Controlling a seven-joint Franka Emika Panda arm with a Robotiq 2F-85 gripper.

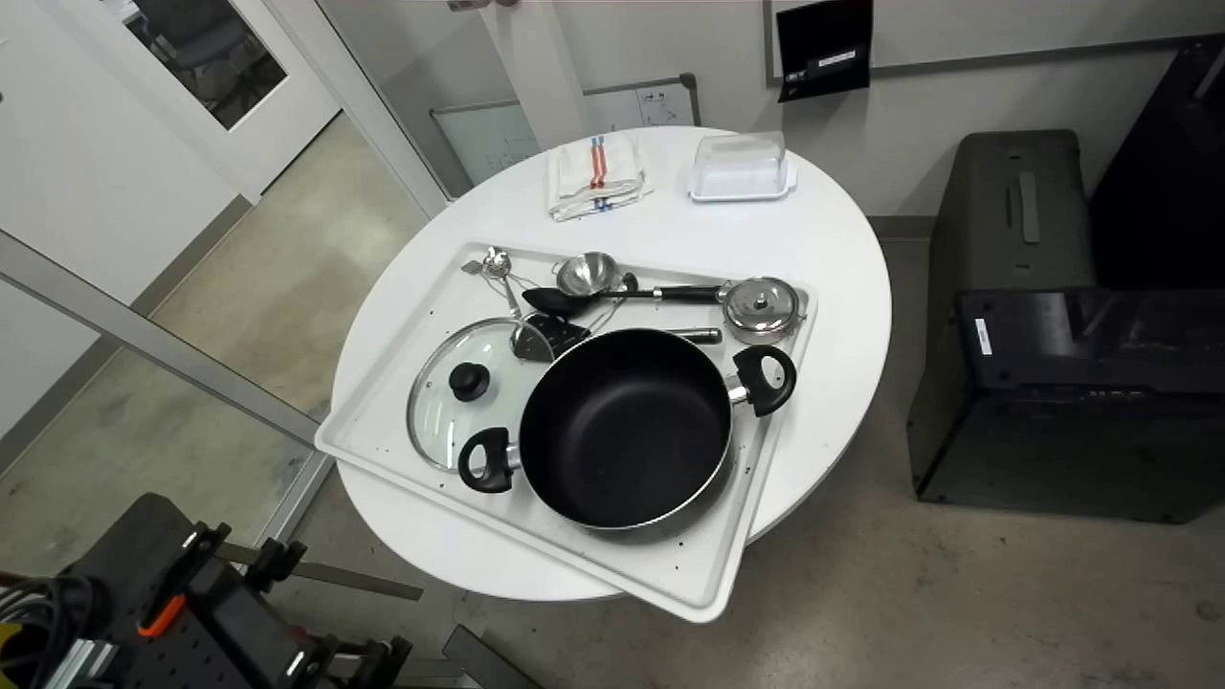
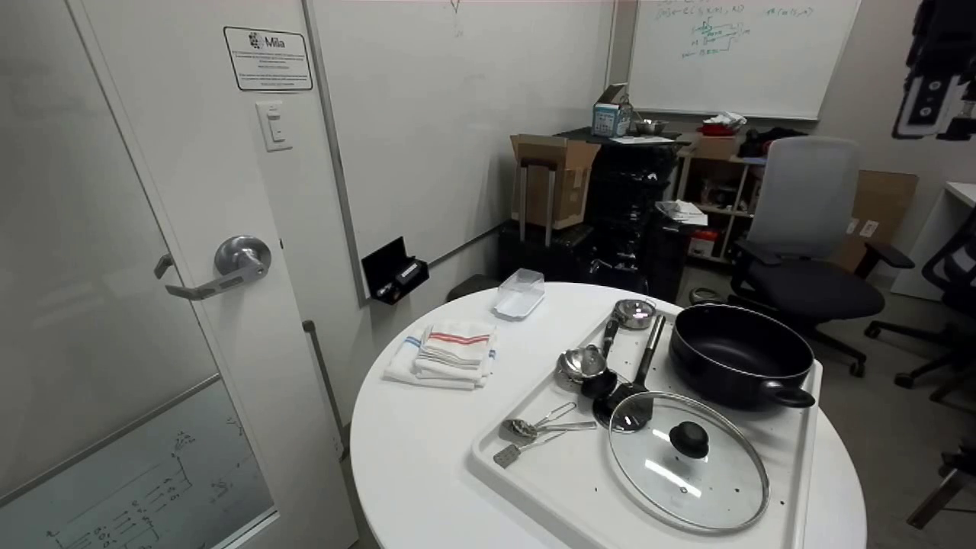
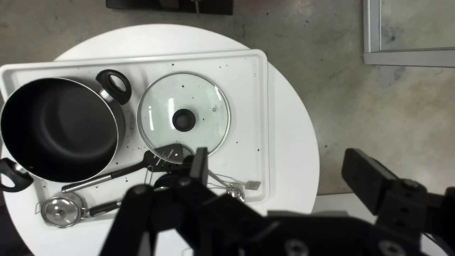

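A large black pot point(image 1: 627, 431) with two loop handles rests upright and empty on a white tray point(image 1: 390, 446). Beside it lies a glass lid point(image 3: 162, 96) with a black knob point(image 3: 184, 120). Along one side of the tray are a slotted black spatula point(image 3: 164, 158), a small lidded steel pot point(image 1: 761, 308), a steel bowl-shaped strainer point(image 1: 588, 275) and small metal utensils point(image 2: 526, 433). High above the table, my gripper is open, its fingers wide apart with nothing between them. In the wrist view its body hides part of the utensils.
Folded striped towels point(image 2: 448, 355) and a white dish with a clear cover point(image 1: 743, 170) sit on the round white table point(image 1: 827, 281), off the tray. Black cases point(image 1: 1068, 402) stand on the floor nearby. A glass partition and door point(image 2: 183, 183) adjoin the table.
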